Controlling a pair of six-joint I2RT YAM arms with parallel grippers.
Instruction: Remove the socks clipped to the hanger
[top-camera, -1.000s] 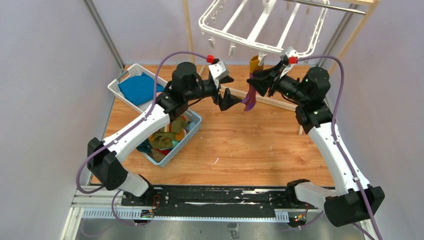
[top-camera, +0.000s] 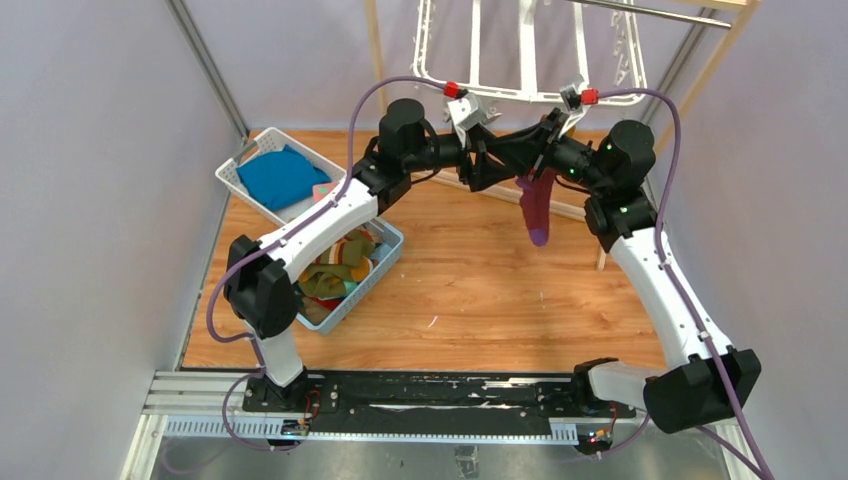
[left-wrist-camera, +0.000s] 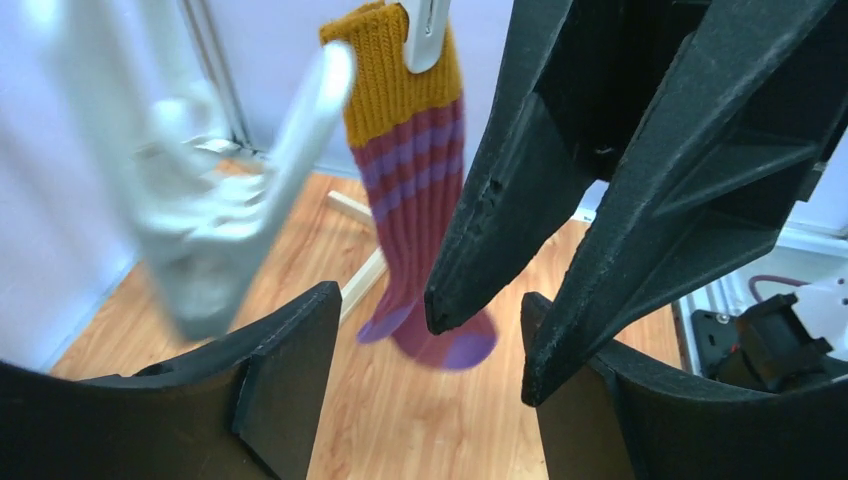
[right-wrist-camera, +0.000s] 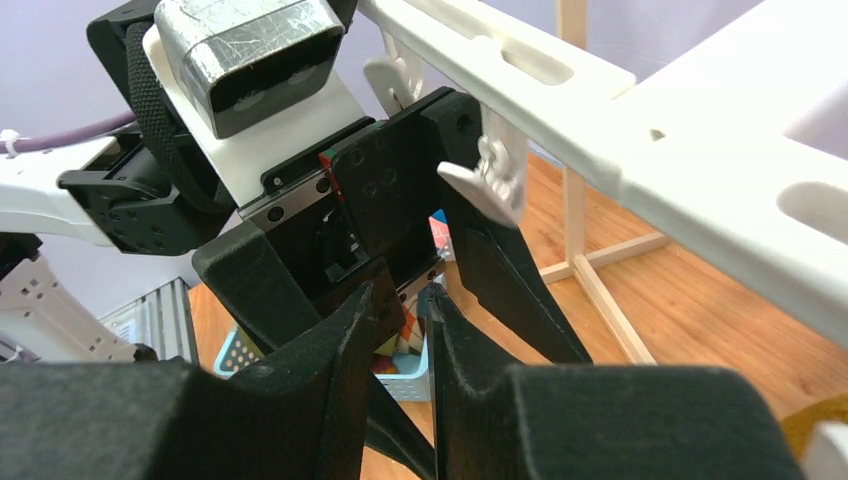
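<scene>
A white clip hanger (top-camera: 520, 94) hangs at the top. A ribbed sock (left-wrist-camera: 405, 130) with mustard cuff and pink-purple stripes dangles from a clip (left-wrist-camera: 425, 30) in the left wrist view. My left gripper is part open around the space before the sock, not visibly holding it. My right gripper has its fingertips nearly together, close to the left gripper's fingers; what it holds is hidden in its own view. Both grippers meet just below the hanger's front bar in the top view, partly hiding the sock.
A white basket (top-camera: 230, 175) with blue cloth and a light blue basket (top-camera: 390, 255) of clothes stand at the left. Wooden stand bars lie behind the sock. The floor's front middle is clear.
My left gripper has moved right and up toward the right gripper. The hanger's front has shifted, and the sock has swung to the right.
</scene>
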